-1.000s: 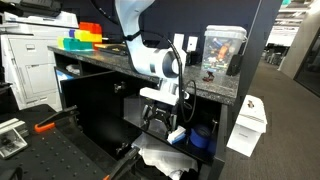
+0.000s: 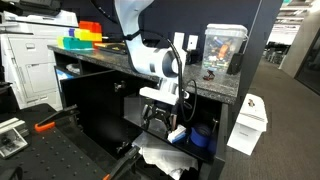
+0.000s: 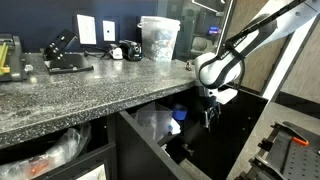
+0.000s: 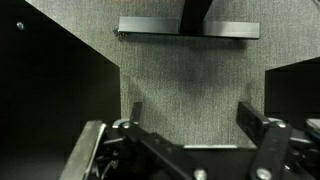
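Observation:
My gripper is open, its two black fingers wide apart at left and right in the wrist view, with only grey carpet between them. In exterior view 1, the white arm (image 2: 156,62) reaches down in front of the stone countertop, and its dark gripper hangs low beside the open black cabinet. From the other side, exterior view 2 has the arm (image 3: 222,76) with its gripper pointing down past the counter's edge. A blue round container (image 2: 201,134) and a pale item with blue (image 2: 177,134) are in the cabinet space to its right.
The countertop (image 3: 85,92) carries a clear tub (image 3: 158,38) and, in exterior view 1, colourful blocks (image 2: 77,39). A white plastic bag (image 2: 165,158) lies low in front. Black panels (image 4: 60,95) flank the carpet. A white box (image 2: 247,124) hangs outside the cabinet's end.

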